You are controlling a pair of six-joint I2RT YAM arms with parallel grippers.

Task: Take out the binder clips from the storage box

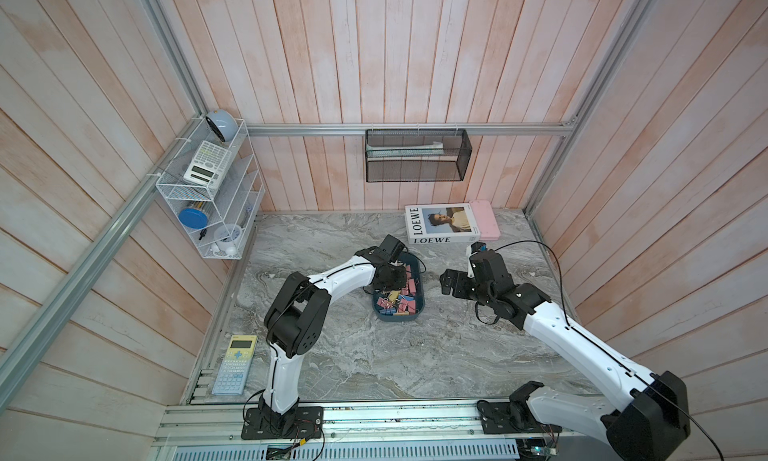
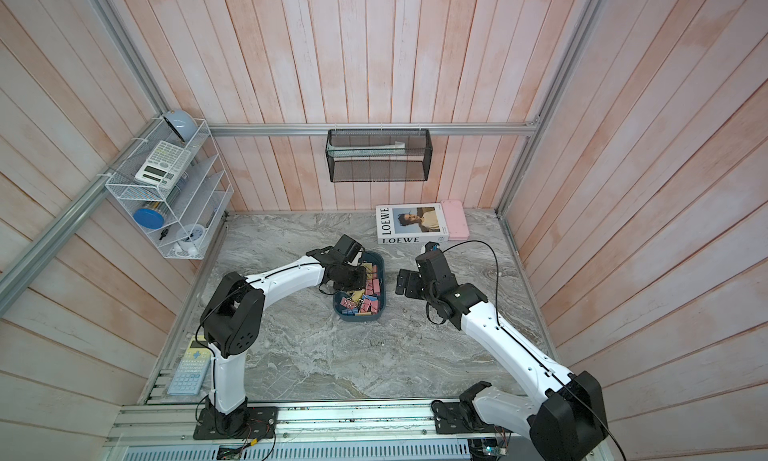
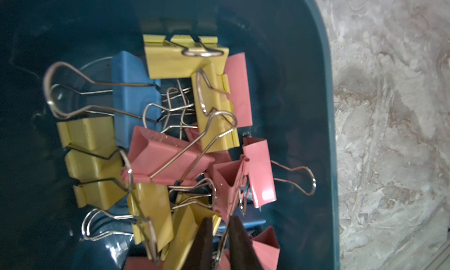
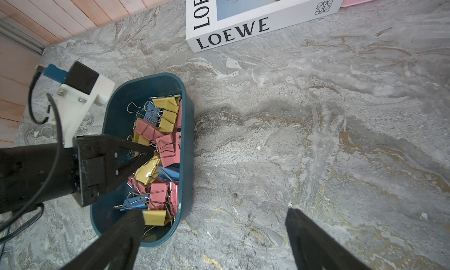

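Note:
A dark teal storage box [image 4: 187,138] stands on the marble table, holding pink, yellow and blue binder clips [image 3: 255,171]. My left gripper reaches down into the box, its fingertips a small gap apart among the clips. In the left wrist view, a thin wire handle shows in that gap, beside a yellow clip [image 3: 185,237] and a pink clip [image 3: 228,181]; whether the fingers touch it is unclear. My right gripper is wide open with nothing between its fingers, above the table to the right of the box.
Behind the box lie a LOEWE book [image 1: 440,223] and a pink item [image 1: 484,219]. A calculator [image 1: 235,365] lies at front left, and a wire shelf [image 1: 216,189] stands on the left. The table's front middle is clear.

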